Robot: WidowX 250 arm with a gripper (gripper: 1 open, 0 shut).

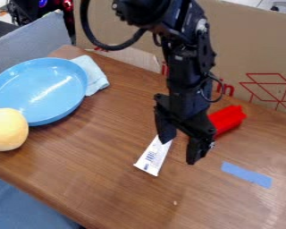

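Note:
My black gripper [179, 141] hangs pointed down over the middle right of the wooden table, its fingers apart and low over the upper end of a white labelled strip [152, 157]. Whether anything sits between the fingers is hard to see. A red cylindrical object [229, 118] lies just behind the gripper to the right, partly hidden by it.
A blue plate [44, 89] and a pale yellow round object [7, 130] are on the left, beside a folded light cloth [90, 73]. A blue tape strip [247, 175] lies at the right. A cardboard wall [259, 54] stands behind; the front middle is clear.

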